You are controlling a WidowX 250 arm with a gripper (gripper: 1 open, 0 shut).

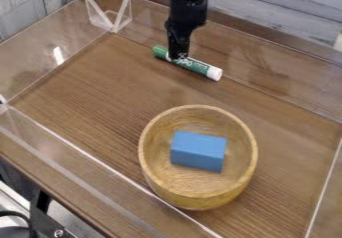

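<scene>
My black gripper [179, 52] points down at the top centre of the camera view, its tips just at a green-and-white tube [203, 68] lying diagonally on the wooden table. The gripper looks shut; whether it touches the tube is hard to tell. In the lower middle, a round wooden bowl [166, 178] holds a blue block [198, 150].
The wooden table [94, 102] is clear to the left of the bowl and on the right side. Clear plastic walls [40, 42] line the edges, and a white back wall stands behind the arm.
</scene>
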